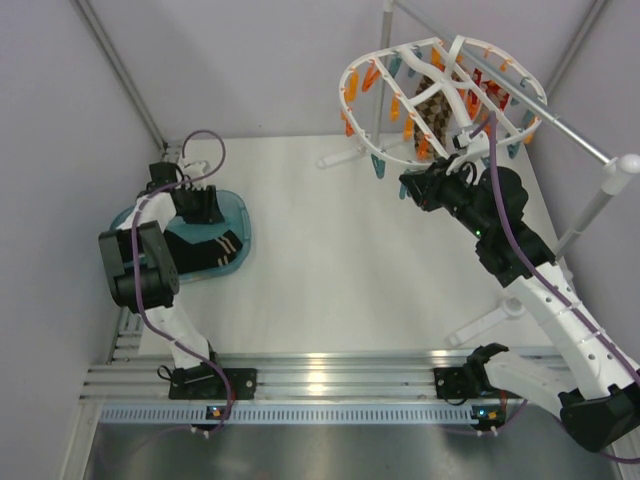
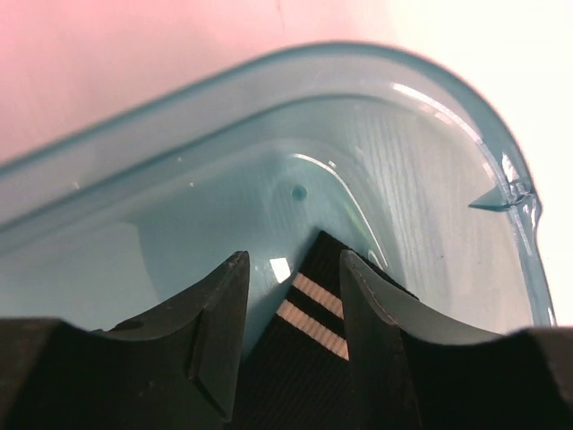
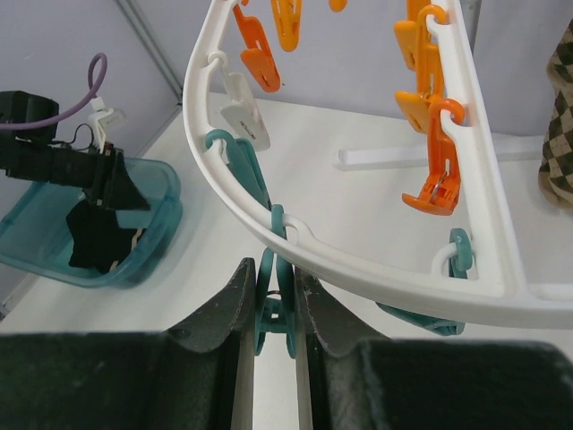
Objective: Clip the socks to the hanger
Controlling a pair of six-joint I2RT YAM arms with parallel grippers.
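A black sock with two pale stripes lies flattened in the teal bin in the top view. In the left wrist view, my left gripper is open, and the striped end of the black sock shows below and between its fingers without being gripped. At the white round hanger, my right gripper is shut on a teal clip that hangs from the rim. The clip's lower tips extend past the fingers, with no sock between them.
A brown patterned sock hangs among several orange and teal clips on the hanger. A metal pole runs above the right arm. The white table is clear between bin and hanger.
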